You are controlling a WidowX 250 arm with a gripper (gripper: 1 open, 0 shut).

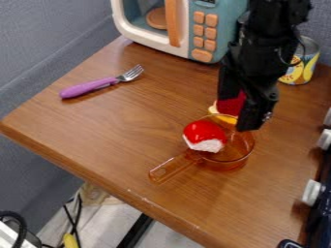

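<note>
An orange translucent pan [223,155] with its handle pointing front-left sits on the wooden table [91,126]. A red and white round object [203,136] lies in it. Behind the pan is a red and yellow item [227,108], partly hidden by my black gripper [246,111], which hangs just above and right of the pan. Whether its fingers hold anything is unclear.
A toy microwave [165,24] stands at the back, a can [296,68] at the back right. A purple fork [97,84] lies left. A dark appliance with white knobs [315,203] borders the right. The left of the table is clear except for the purple fork.
</note>
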